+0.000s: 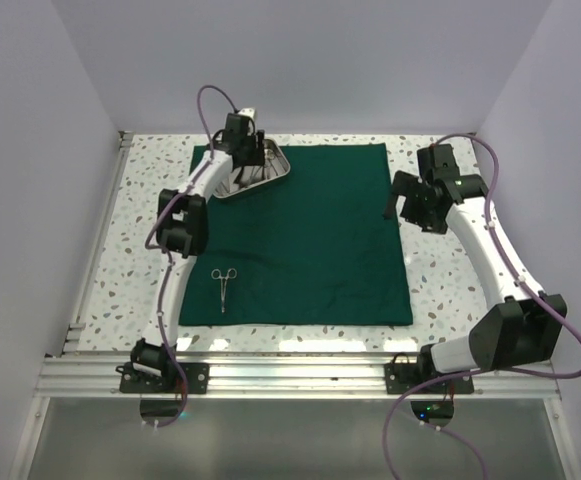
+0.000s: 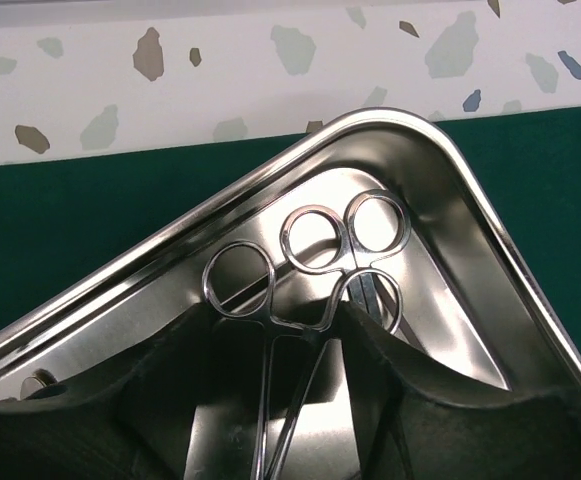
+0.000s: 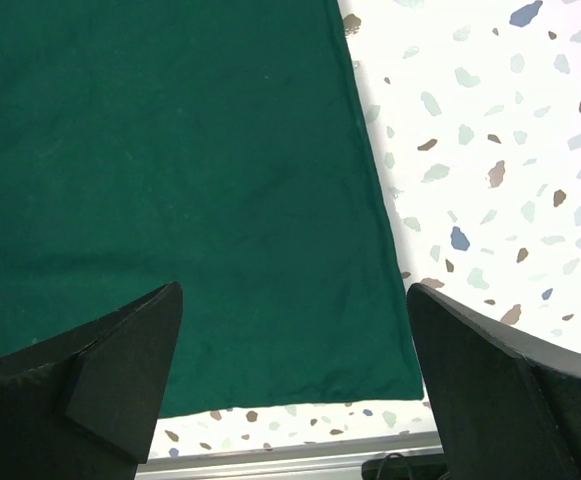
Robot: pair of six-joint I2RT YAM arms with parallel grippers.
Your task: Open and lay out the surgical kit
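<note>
The metal tray [image 1: 282, 163] sits at the back left of the green cloth, partly covered by my left gripper in the top view. Inside it, in the left wrist view, lies one ring-handled instrument [image 2: 267, 385], its shanks running down between my part-open left fingers [image 2: 175, 355]. A second ring-handled instrument [image 2: 346, 240] lies by the tray's corner, partly overlapped by the first. Another ring-handled instrument [image 1: 223, 288] rests on the cloth at the front left. My right gripper is open above the cloth's right side, nothing between its fingers.
A small metal part [image 2: 38, 383] shows at the tray's left side, mostly hidden by a finger. The green cloth [image 1: 310, 240] is bare across its middle and right. Speckled tabletop [image 1: 440, 270] borders it.
</note>
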